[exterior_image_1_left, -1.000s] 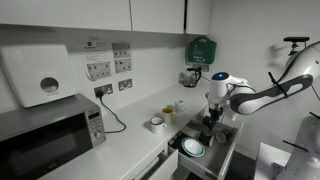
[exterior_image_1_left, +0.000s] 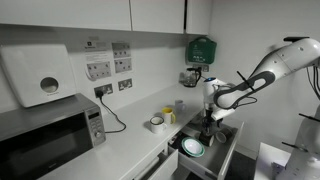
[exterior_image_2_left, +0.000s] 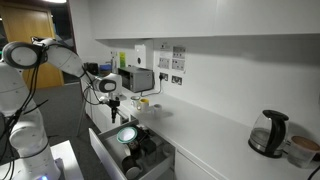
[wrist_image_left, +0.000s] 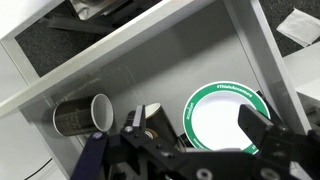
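Note:
My gripper stands open above an open drawer (wrist_image_left: 150, 70), and nothing shows between its fingers. Below it in the wrist view lies a white plate (wrist_image_left: 215, 119) with a green lettered rim, partly covered by the gripper. Beside the plate is a dark mug (wrist_image_left: 155, 122), also partly hidden by the gripper. Further left, another dark mug (wrist_image_left: 75, 118) lies on its side, its pale mouth facing right. In exterior view 1 the gripper (exterior_image_1_left: 208, 122) hangs over the drawer, with the plate (exterior_image_1_left: 192, 147) to its left.
On the counter stand a white mug (exterior_image_1_left: 157, 125), a yellow mug (exterior_image_1_left: 169, 117) and a microwave (exterior_image_1_left: 48, 152). A kettle (exterior_image_2_left: 268, 133) is at the right in exterior view 2. The long counter stretch (exterior_image_2_left: 200, 140) before it is bare. Drawer walls (wrist_image_left: 262, 50) surround the plate and mugs.
The arm has shifted left in exterior view 1 and its links have stretched into a different pose. The plate and the counter items have not moved.

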